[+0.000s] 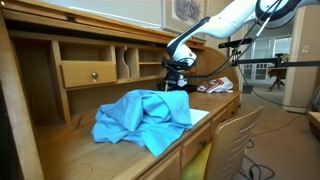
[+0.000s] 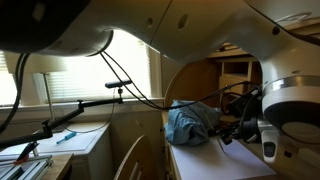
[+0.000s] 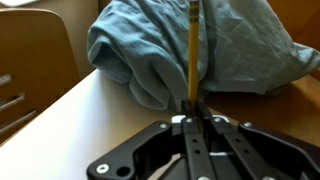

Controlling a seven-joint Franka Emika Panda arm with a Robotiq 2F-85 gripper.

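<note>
A thin yellow pencil stands lengthwise out from my gripper in the wrist view, its far end running past the top edge. The black fingers are shut on it. Beyond the pencil lies a crumpled blue cloth, also seen in exterior view 1 as a bright blue heap on the desk. There, my gripper hangs over the desk behind the cloth. White paper lies on the desktop below and beside the cloth in exterior view 2.
Wooden cubbies and a small drawer line the desk's back. A chair stands against its front. Past the gripper lies a red and white packet. Bare desktop shows at the near left.
</note>
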